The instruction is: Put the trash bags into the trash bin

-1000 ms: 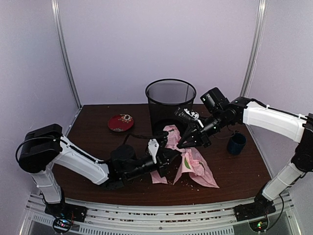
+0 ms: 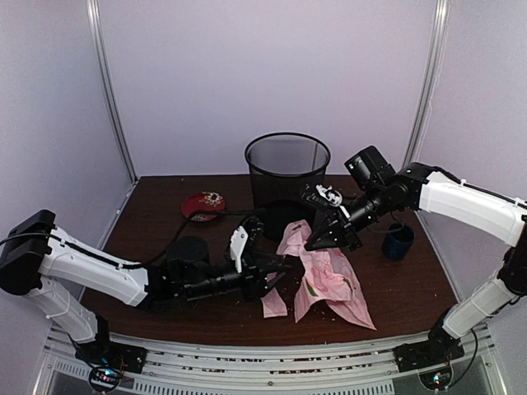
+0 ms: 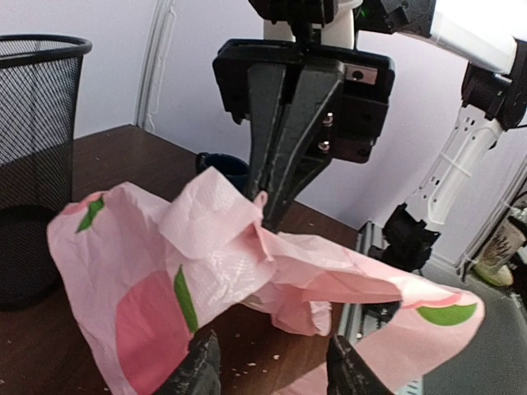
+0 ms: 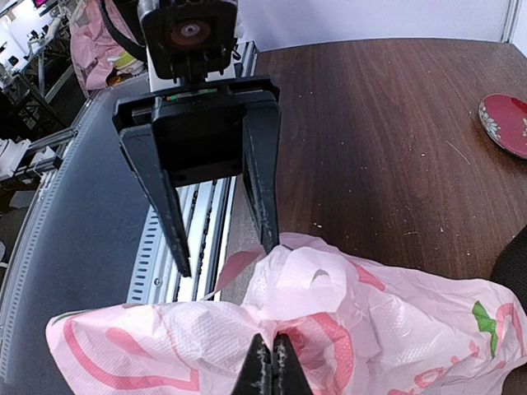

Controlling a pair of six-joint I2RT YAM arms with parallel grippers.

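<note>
The pink trash bag (image 2: 325, 280), with green leaf marks, hangs crumpled in front of the trash bin. Shut on a gathered fold of it is my right gripper, its fingers close together above the table. My left gripper stands open beside the bag, its fingers apart and no bag between them; one fingertip is close to a fold, and I cannot tell whether they touch. In the left wrist view the bag spreads ahead of the open fingers (image 3: 200, 370). The black mesh trash bin (image 2: 288, 169) stands upright at the back centre.
A red flowered plate (image 2: 202, 206) lies at the back left of the dark table (image 2: 156, 206). The dark blue cup (image 2: 398, 241) stands at the right. Small crumbs lie near the front edge. Both arms meet closely at the table's middle.
The left gripper has moved a little leftward, and shows its fingers apart now. The right gripper, still on the bag, has shifted slightly right; the bag's folds have changed.
</note>
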